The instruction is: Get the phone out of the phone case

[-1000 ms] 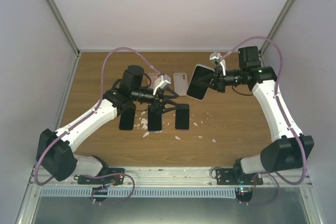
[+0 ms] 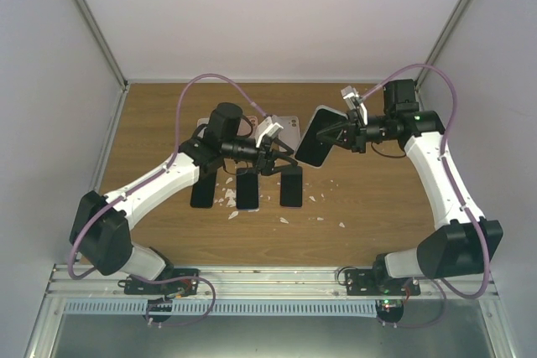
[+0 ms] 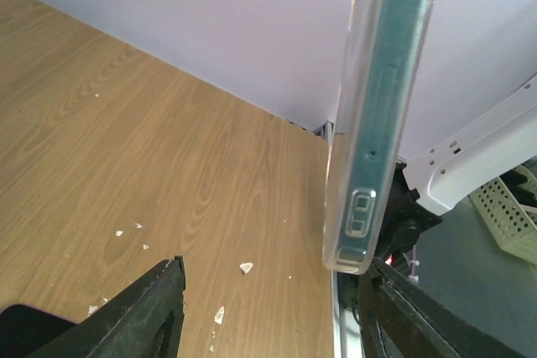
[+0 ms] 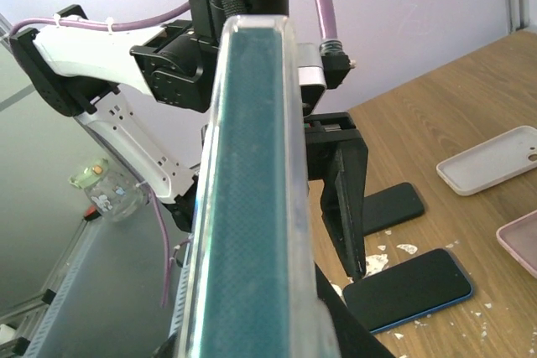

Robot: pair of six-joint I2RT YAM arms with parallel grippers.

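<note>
A teal-edged phone (image 3: 388,98) with a dark screen sits in a clear phone case (image 3: 336,199), held up off the table. My right gripper (image 2: 333,133) is shut on the cased phone; in the right wrist view its teal side (image 4: 243,190) hides most of the fingers. My left gripper is open, its fingers wide apart and nothing clamped between them. In the left wrist view the case's lower corner appears close to the right-hand fingertip; whether they touch cannot be told. From above, the left fingertips are at the phone's left edge.
Dark phones (image 2: 291,189) lie in a row on the table, among white flakes (image 4: 376,263). Behind them are empty cases, one pale (image 4: 491,159) and one pink (image 4: 522,239). The table's right side (image 2: 377,207) is clear.
My left gripper has moved right and slightly up in the top view, closing the gap to the phone's edge. The right gripper and phone have shifted only slightly.
</note>
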